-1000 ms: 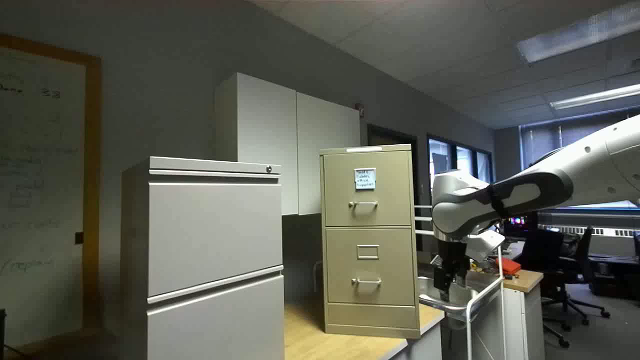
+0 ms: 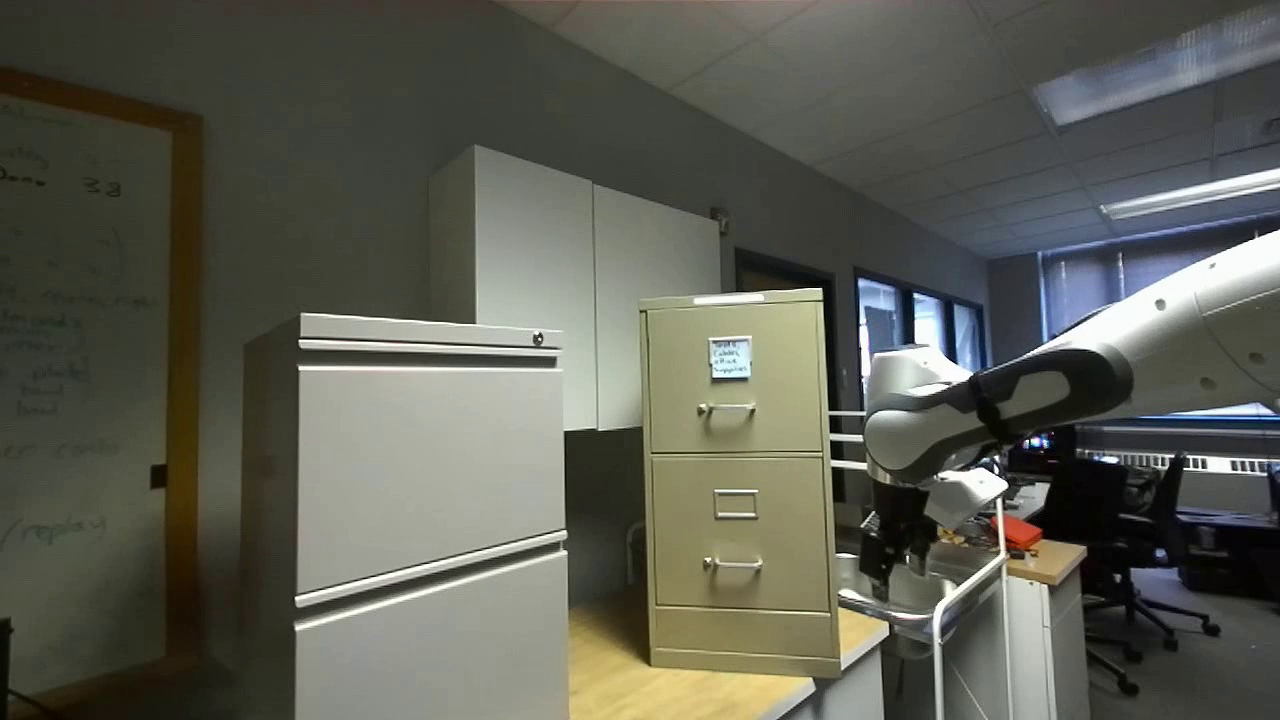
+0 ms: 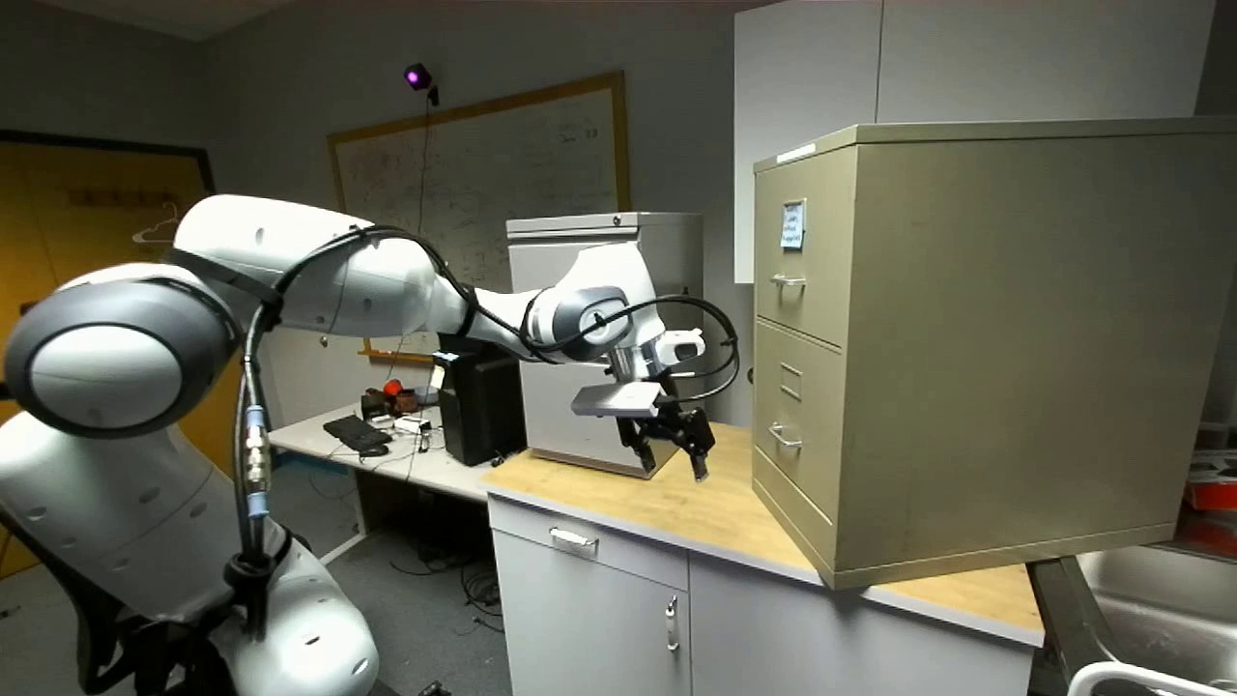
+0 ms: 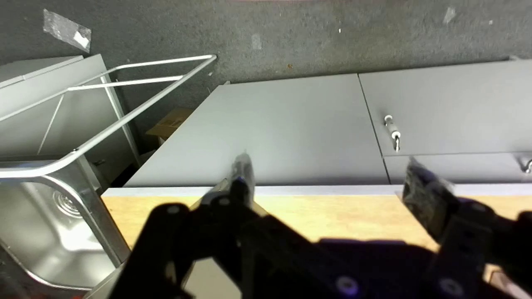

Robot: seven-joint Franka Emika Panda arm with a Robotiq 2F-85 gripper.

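My gripper (image 3: 670,464) hangs fingers-down in the air in front of the tan filing cabinet (image 3: 997,348). In the wrist view its two fingers (image 4: 432,199) stand wide apart over the counter's front edge, with nothing between them; the gripper is open. The tan cabinet has two drawers, both closed, with an upper handle (image 2: 727,409) and a lower handle (image 2: 733,564). A grey filing cabinet (image 2: 429,468), its drawers closed too, is at the left in exterior view 1 and behind my gripper in exterior view 2.
Both cabinets stand on the wooden counter (image 3: 696,522). Beneath it are closed grey cupboard doors (image 4: 279,129) with handles. A metal sink (image 4: 55,234) and a white rail (image 4: 144,107) lie beside the tan cabinet. The counter between the cabinets is clear.
In exterior view 1 my gripper has shifted slightly left and tilted a little. The cabinets and their drawers have not moved.
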